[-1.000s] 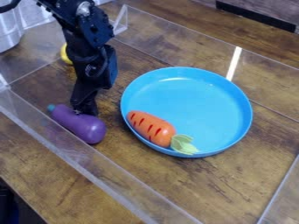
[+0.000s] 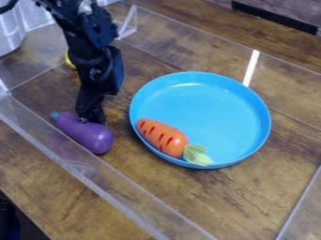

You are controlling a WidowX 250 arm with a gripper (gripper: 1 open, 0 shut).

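Observation:
My black gripper [image 2: 90, 111] reaches down from the top left, its fingertips low on the wooden counter just above a purple toy eggplant [image 2: 85, 134], which lies on its side with its green tip to the left. The gripper is open; its fingers are dark and partly hard to make out. To the right, a blue plate [image 2: 207, 98] holds an orange toy carrot [image 2: 164, 137] with pale green leaves on its lower left part.
A yellow object [image 2: 70, 59] is partly hidden behind the arm. A white container [image 2: 9, 30] stands at the top left. Clear plastic walls edge the area. Bare counter [image 2: 213, 206] lies below and right of the plate.

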